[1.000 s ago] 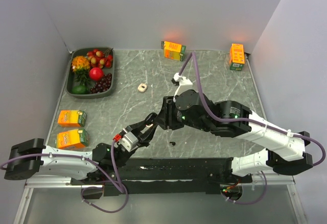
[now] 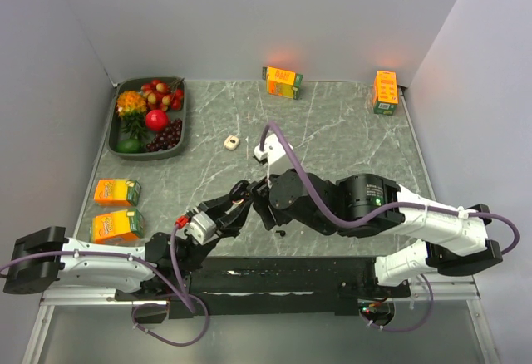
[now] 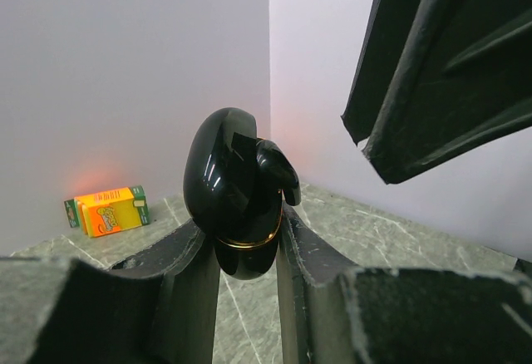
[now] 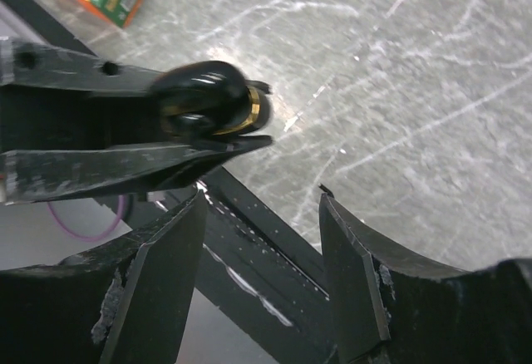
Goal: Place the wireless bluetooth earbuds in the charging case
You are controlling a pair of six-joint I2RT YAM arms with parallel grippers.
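A glossy black case with a gold rim, its lid open, is held between the fingertips of my left gripper, which is shut on it; the top view shows it at the centre, above the front table. My right gripper is open just beside it, its fingers empty, pointed toward the left gripper. A small white case lies on the marble table, left of centre; part of it shows at the top of the right wrist view too. A small dark piece lies near the front edge; I cannot tell what it is.
A tray of fruit sits at the back left. Orange boxes stand at the left, the back middle and back right. The marble table is mostly clear; its front edge lies below the grippers.
The right arm has moved left from a second ago and tilted, its gripper close by the left one. The left gripper has shifted slightly, still holding the open earbud case.
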